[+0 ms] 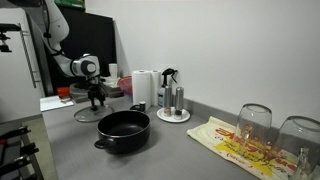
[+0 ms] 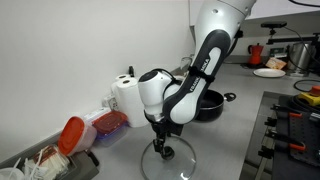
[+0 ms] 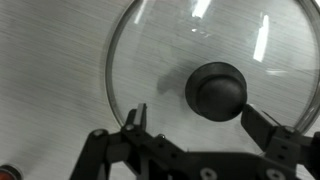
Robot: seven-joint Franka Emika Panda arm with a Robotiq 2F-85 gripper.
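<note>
A glass lid (image 1: pixel 86 113) with a dark rim lies flat on the table; it also shows in exterior view 2 (image 2: pixel 186 172). Its round black knob (image 3: pixel 216 92) is large in the wrist view, nearer my right finger than my left. My gripper is open just above the lid, its fingers apart on either side of the knob, with no grasp on it. In exterior view 2 the gripper (image 2: pixel 162 143) hangs low by the knob (image 2: pixel 167 152). An empty black pot (image 1: pixel 124 131) stands beside the lid.
Paper towel rolls (image 1: pixel 146 84) and a white plate with bottles (image 1: pixel 172 115) stand along the wall. Two upturned glass jars (image 1: pixel 253 127) rest on a yellow-printed cloth (image 1: pixel 222 140). Bare table lies in front of the pot.
</note>
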